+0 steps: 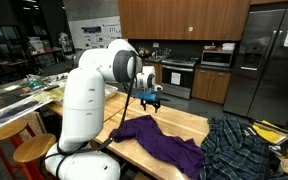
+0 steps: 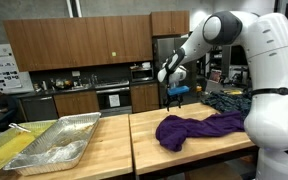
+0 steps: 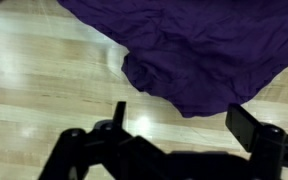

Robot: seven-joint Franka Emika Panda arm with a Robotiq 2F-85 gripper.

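A dark purple cloth (image 1: 159, 142) lies spread and wrinkled on the wooden table. One end of it reaches out as a rumpled corner, seen close up as the cloth (image 3: 194, 65) in the wrist view. Above the table hangs my gripper (image 1: 149, 101), pointing down, higher than the cloth and apart from it. In the second exterior view the gripper (image 2: 176, 96) is likewise up in the air. From the wrist its fingers stand wide apart, open and empty (image 3: 179, 122), with the cloth's near edge showing between and beyond them.
A dark, bunched checked cloth (image 1: 234, 145) lies at the table's right side, beside yellow items (image 1: 272, 133). Foil trays (image 2: 59, 145) sit at the other end. Bare wood (image 1: 184, 121) lies behind the cloth. Stools (image 1: 29, 150) stand at the left.
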